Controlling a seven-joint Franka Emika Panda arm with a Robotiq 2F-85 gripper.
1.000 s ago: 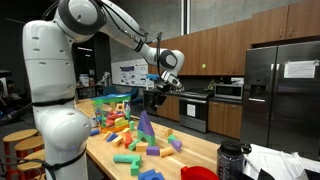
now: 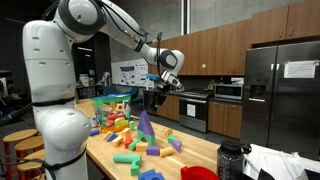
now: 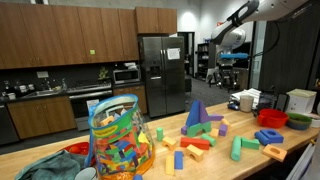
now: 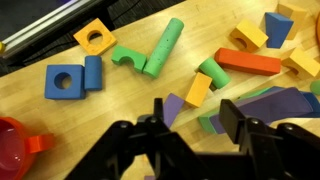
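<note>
My gripper hangs above the table with its fingers apart and nothing between them. In exterior view 1 the gripper point(image 2: 161, 94) is well over the scattered blocks. Below it in the wrist view lie a purple block point(image 4: 173, 108), an orange block point(image 4: 198, 90) and a green cylinder point(image 4: 214, 72). A long purple piece point(image 4: 270, 107) is partly covered by the right finger. Farther off are a long green cylinder point(image 4: 164, 48), a green arch point(image 4: 129, 58), a blue block with a hole point(image 4: 65, 82) and a red block point(image 4: 247, 63).
A red pot point(image 4: 14, 145) sits at the left edge of the wrist view. A clear bin of blocks point(image 3: 120, 140) stands on the table. In exterior view 1 a black canister point(image 2: 231, 160) is near the white papers.
</note>
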